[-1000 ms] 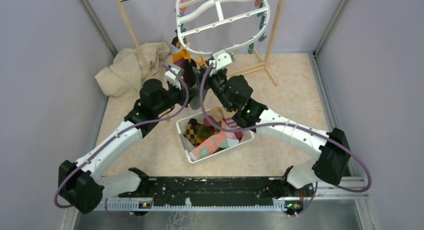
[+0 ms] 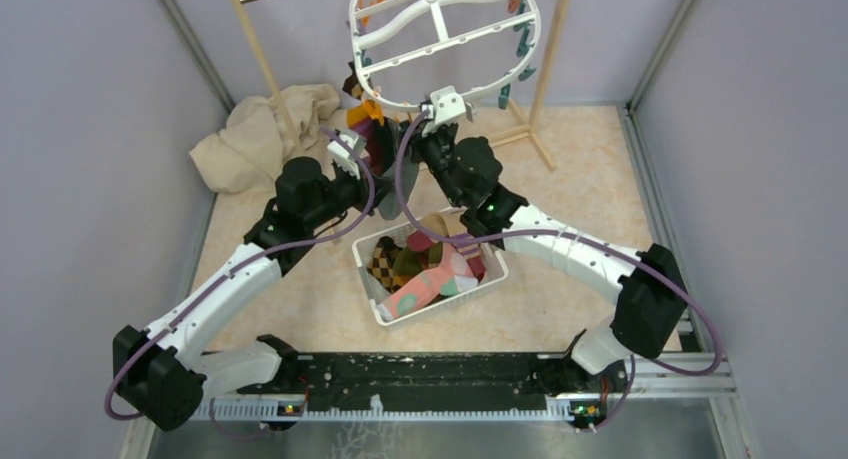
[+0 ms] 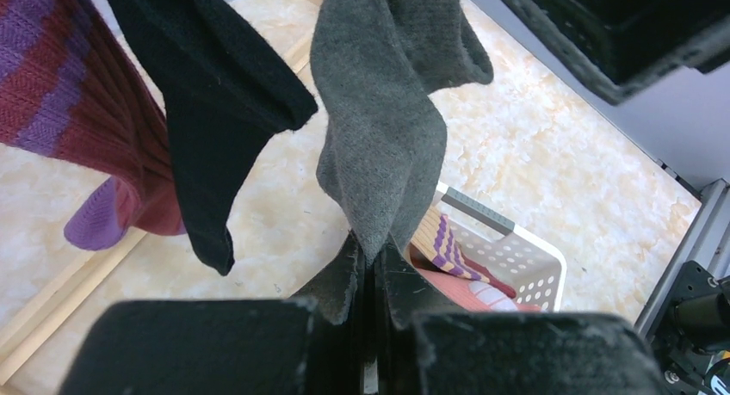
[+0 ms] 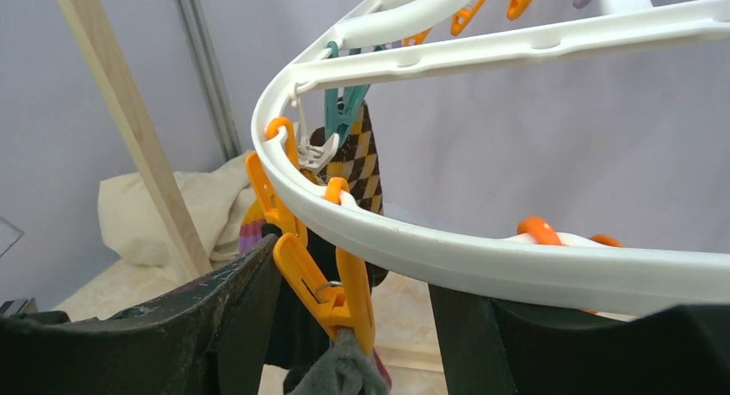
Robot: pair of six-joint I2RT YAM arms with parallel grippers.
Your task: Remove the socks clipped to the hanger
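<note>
A white clip hanger point(image 2: 446, 47) hangs at the top. A grey sock point(image 3: 379, 137) hangs from an orange clip point(image 4: 357, 300); my left gripper is shut on its lower part. A black sock point(image 3: 211, 111) and a maroon-purple striped sock point(image 3: 69, 94) hang to its left; a checkered sock point(image 4: 361, 167) hangs farther back. My right gripper is open, its fingers either side of the orange clip holding the grey sock.
A white basket point(image 2: 365, 279) of socks stands below. A beige cloth point(image 2: 240, 149) lies at the back left. Wooden stand legs point(image 2: 540, 144) rest on the floor at the back.
My right gripper has shifted slightly up and right in the top view, nearer the hanger's front rim. My left gripper stays nearly still.
</note>
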